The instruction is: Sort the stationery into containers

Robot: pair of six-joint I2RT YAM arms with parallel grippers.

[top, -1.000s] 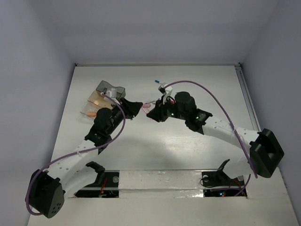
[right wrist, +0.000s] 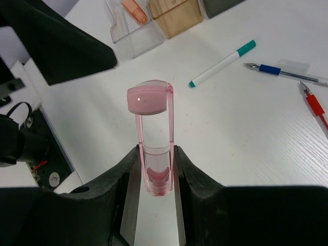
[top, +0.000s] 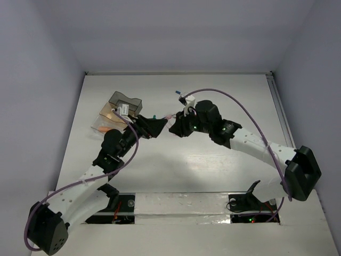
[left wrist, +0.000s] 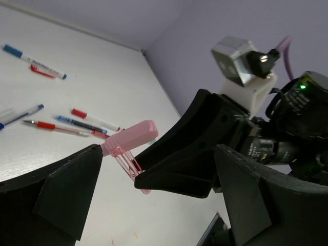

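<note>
A pink, partly clear stationery piece (right wrist: 147, 100) is pinched at its clear lower end by my right gripper, its solid pink end free and raised. From the left wrist side, this pink piece (left wrist: 134, 135) shows between the spread fingers of my left gripper, which stands open and grips nothing. Seen from above, the left gripper (top: 160, 124) and right gripper (top: 176, 128) face each other closely over the table. Pens lie loose: a green-capped marker (right wrist: 221, 64), a blue pen (right wrist: 279, 70) and a red pen (right wrist: 313, 105).
Container compartments stand at the left: a grey one (top: 127, 100), a tan one (right wrist: 178, 18) and a clear one (right wrist: 138, 40) with an orange item (right wrist: 135, 10) in it. A blue-capped marker (left wrist: 33, 60) lies farther off. The front table is clear.
My left gripper has moved right, closer to the right gripper and the pink piece. The right arm is almost still, its hold unchanged.
</note>
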